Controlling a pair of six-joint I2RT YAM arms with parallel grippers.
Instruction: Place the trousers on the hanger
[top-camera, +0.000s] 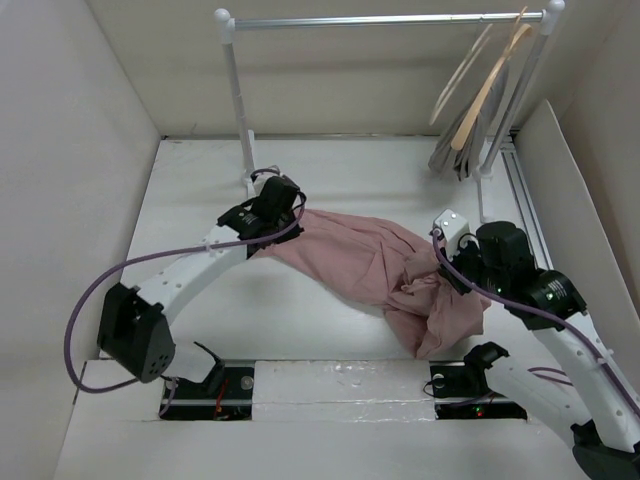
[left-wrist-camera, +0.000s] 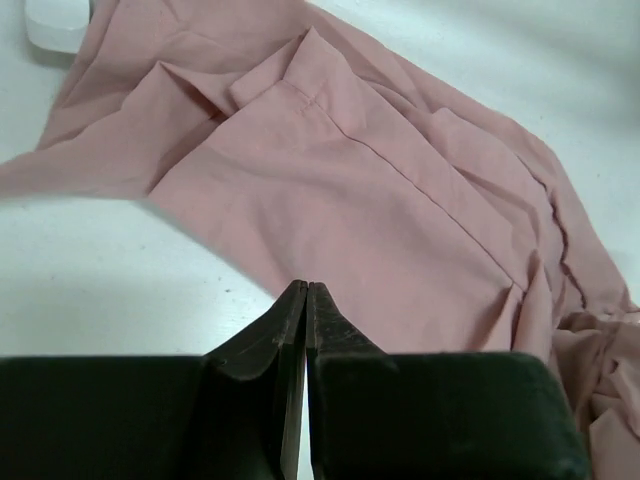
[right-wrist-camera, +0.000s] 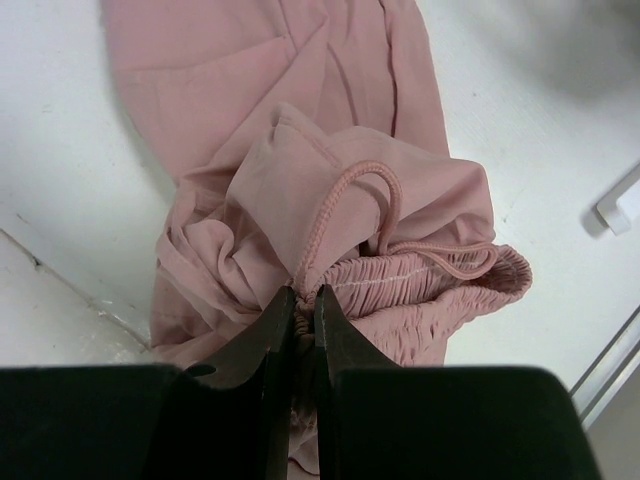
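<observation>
The pink trousers (top-camera: 350, 255) lie stretched across the white table, legs toward the left and the bunched waist toward the right. In the left wrist view my left gripper is shut with bare fingertips; the flat pink cloth (left-wrist-camera: 350, 220) lies outside its fingers. My right gripper is shut on the gathered waistband, where a drawstring (right-wrist-camera: 340, 195) loops up beside the elastic. From above, the left arm's hand (top-camera: 270, 210) covers the far left end of the trousers. A wooden hanger (top-camera: 490, 88) hangs on the rack at upper right.
A metal rail (top-camera: 380, 21) on white posts spans the back. Grey cloth (top-camera: 470, 140) hangs near its right post, beside another pale hanger (top-camera: 462, 72). Bare table (top-camera: 350, 170) lies behind the trousers.
</observation>
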